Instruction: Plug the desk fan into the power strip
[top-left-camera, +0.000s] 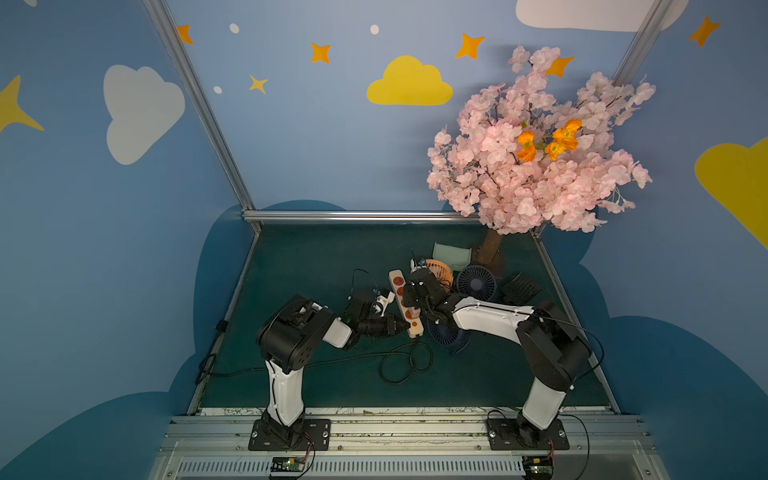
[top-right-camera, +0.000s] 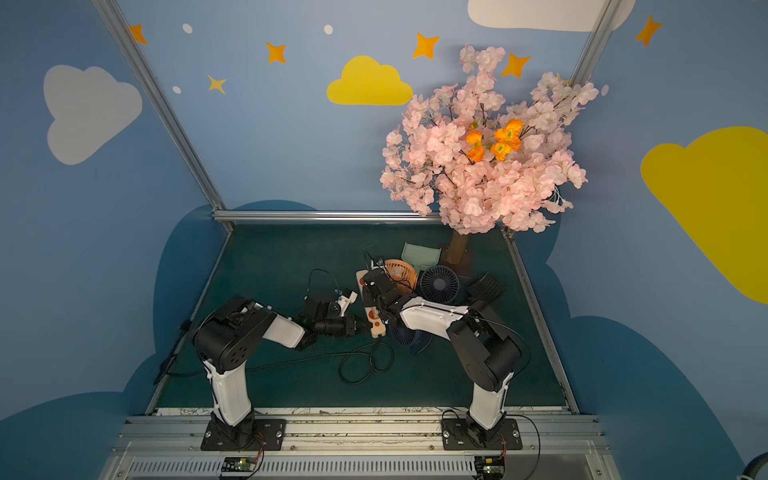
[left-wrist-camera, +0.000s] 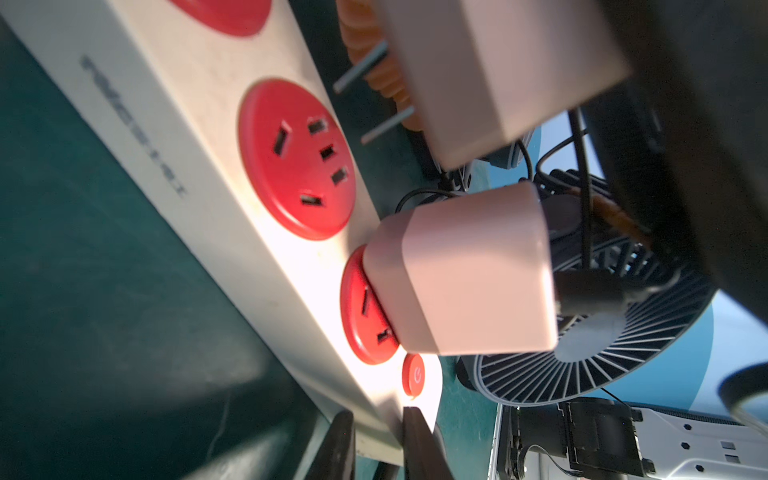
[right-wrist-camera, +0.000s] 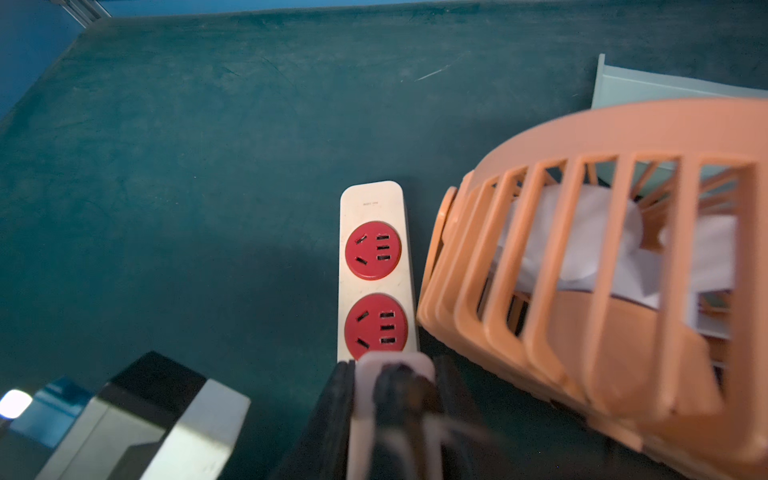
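Note:
A white power strip (top-left-camera: 397, 280) with red sockets lies between the arms; a white adapter (left-wrist-camera: 472, 272) sits at a socket near its switch end. My left gripper is shut on that end of the strip. My right gripper is shut on a white plug, blurred, above the strip; its prongs show pointing at the strip in the left wrist view. An orange basket with white things in it stands beside the strip, and dark fans (top-left-camera: 477, 281) stand to the right.
A pale green object (top-left-camera: 452, 254) and a blossom tree (top-left-camera: 528, 176) stand at the back right. A black cable (top-left-camera: 384, 369) loops in front of the strip. The mat (top-left-camera: 288, 264) is clear at the back left.

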